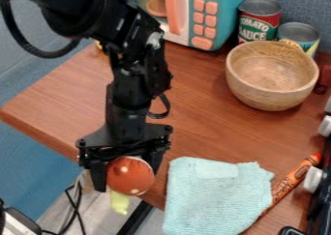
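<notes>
My gripper [126,167] hangs at the front left edge of the table, with a round orange-red object [130,175] between its fingers. A pale yellow object [119,202] shows just below the orange-red one; whether it is held cannot be told. To the right, a light blue cloth [216,200] lies on the wooden table [195,132].
A wooden bowl [272,84] stands at the back right, with cans [258,21] behind it and a toy microwave [195,21] at the back. An orange wrapped tube [295,181] and a black appliance [320,195] are at the right edge. The middle of the table is clear.
</notes>
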